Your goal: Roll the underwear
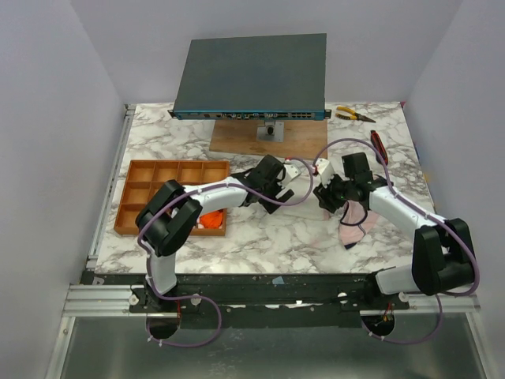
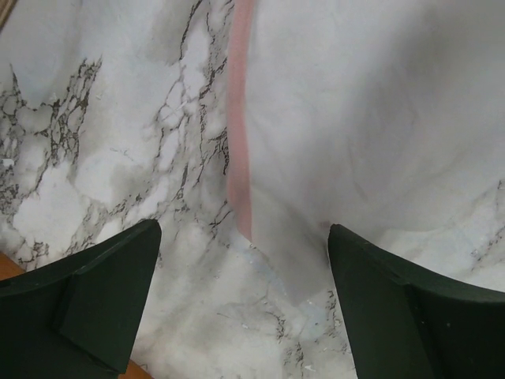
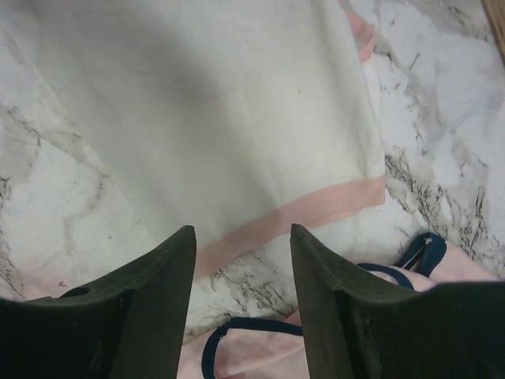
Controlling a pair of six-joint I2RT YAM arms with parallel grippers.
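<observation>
White underwear with a pink waistband [image 2: 238, 118] is spread between the two arms on the marble table; in the top view its white fabric [image 1: 301, 208] is partly covered by the grippers. Over its left edge my left gripper stands open, a corner of the fabric showing between the fingers but not pinched. On the other side, my right gripper is part open above the far pink band [image 3: 316, 207], with nothing held. The fabric lies fairly flat, with soft creases.
A second pink garment with dark trim [image 1: 359, 225] lies close beside the right gripper. The brown compartment box [image 1: 136, 189] with an orange item [image 1: 211, 219] is left. The monitor stand [image 1: 229, 136] is behind. Table room is free in front.
</observation>
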